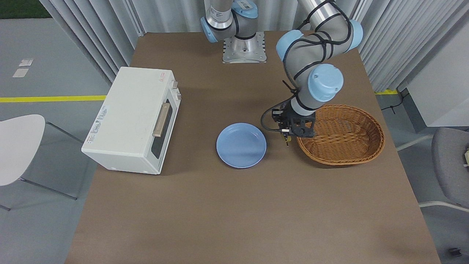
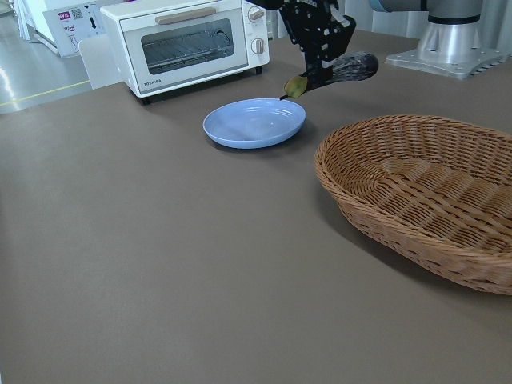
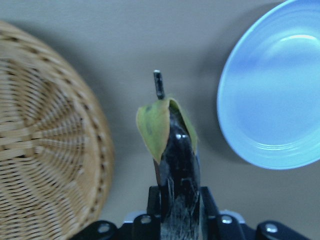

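My gripper (image 2: 318, 74) is shut on a dark eggplant (image 3: 177, 170) with a green calyx and black stem, held in the air. The wrist view shows it between the wicker basket (image 3: 95, 165) on the left and the blue plate (image 3: 267, 100) on the right. In the front view the gripper is at the basket's upper left edge, to the right of the plate (image 1: 240, 145); the eggplant there is mostly hidden beneath it. The basket (image 2: 424, 200) looks empty in the left view.
A white toaster oven (image 1: 125, 118) stands on the left of the table, its door shut. My own arm's base (image 1: 244, 52) sits at the back. The front of the table (image 1: 242, 215) is clear.
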